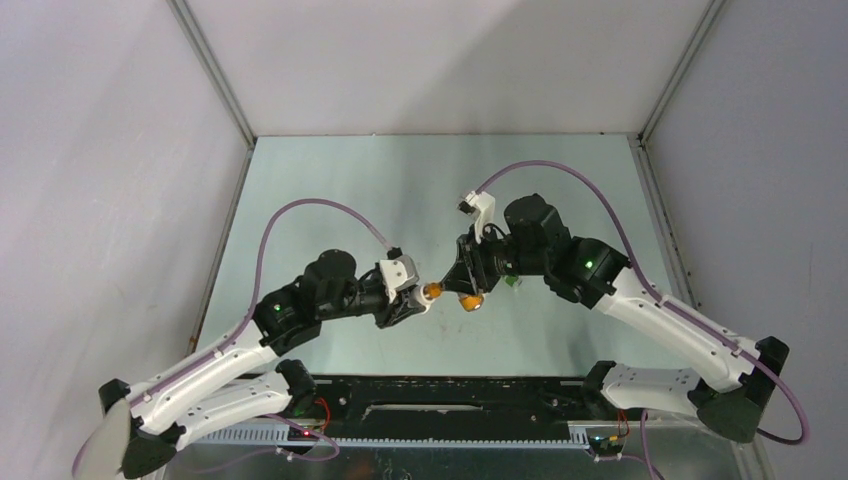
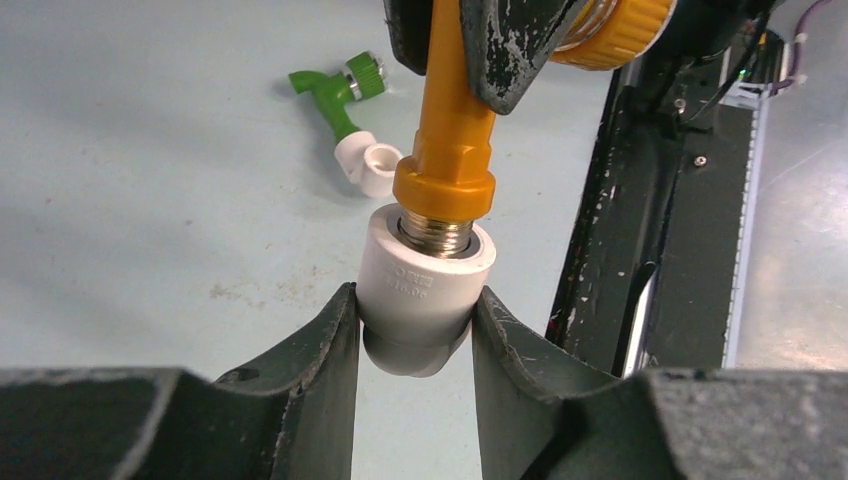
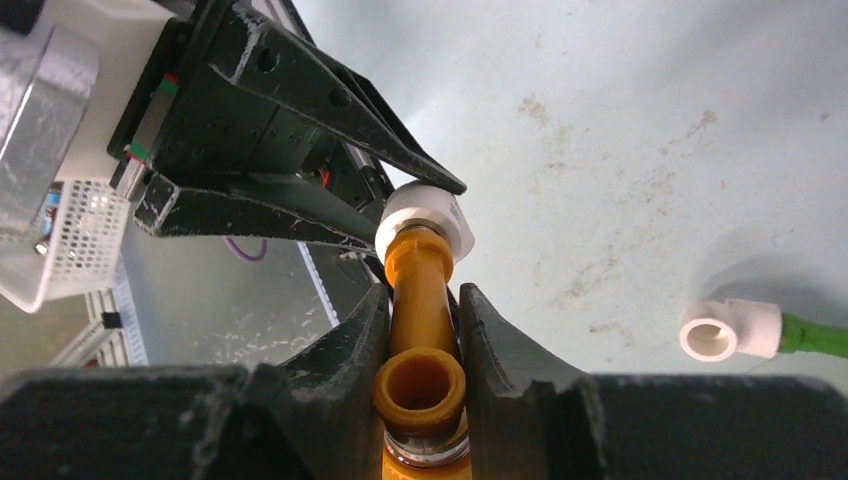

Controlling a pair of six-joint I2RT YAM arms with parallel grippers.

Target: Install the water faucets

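My left gripper (image 1: 420, 300) is shut on a white pipe fitting (image 2: 420, 285), seen close in the left wrist view. My right gripper is shut on an orange faucet (image 2: 445, 170), whose metal threaded end (image 2: 432, 234) meets the mouth of the white fitting, with some thread showing. The faucet's open orange mouth (image 3: 418, 388) faces the right wrist camera. On the table lies a green faucet (image 2: 335, 105) joined to a white fitting (image 3: 730, 327), mostly hidden under the right arm in the top view.
The table (image 1: 350, 180) is clear at the back and left. Walls bound it on three sides. A black rail (image 1: 450, 400) runs along the front edge. A white perforated basket (image 3: 85, 240) shows beyond it in the right wrist view.
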